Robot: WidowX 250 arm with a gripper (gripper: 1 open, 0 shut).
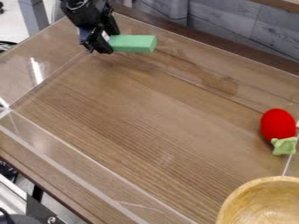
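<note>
My black gripper (98, 40) is at the top left of the camera view, shut on a light green rectangular block (132, 43) that sticks out to the right from its fingers. The block appears held above the wooden table (140, 122). The fingertips are partly hidden behind the block and dark hardware.
A red object (278, 123) with pale green leaves lies at the right edge. A round wooden bowl (257, 203) sits at the bottom right, cut off by the frame. The middle of the table is clear.
</note>
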